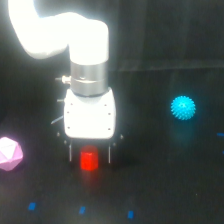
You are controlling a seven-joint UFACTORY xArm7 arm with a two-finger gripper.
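Observation:
A small red block lies on the dark table, left of centre. Right over it is my white gripper, its two thin dark fingers spread to either side of the block. Dark gaps show between the block and both fingers, so the fingers stand open and do not press on it. The whole block shows below the gripper's body.
A pink faceted ball sits at the left edge. Farther back on the right is a spiky cyan ball. Small blue marks dot the table's front; most of the right side is free.

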